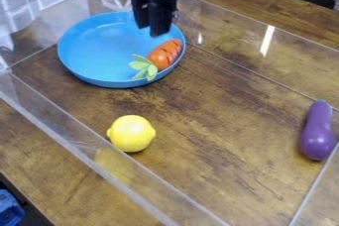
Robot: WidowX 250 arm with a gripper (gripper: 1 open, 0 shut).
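Observation:
A black gripper (155, 14) hangs at the top centre over the back part of a round blue plate (95, 50). Its lower end is dark and blurred, so the state of its fingers is unclear. An orange carrot (165, 54) with pale green leaves (145, 68) lies on the right side of the plate.
A yellow lemon (131, 133) rests on the wooden table (225, 170) at lower left, and a purple eggplant (316, 131) at the right. Clear walls run along the left and lower right. The middle of the table is free.

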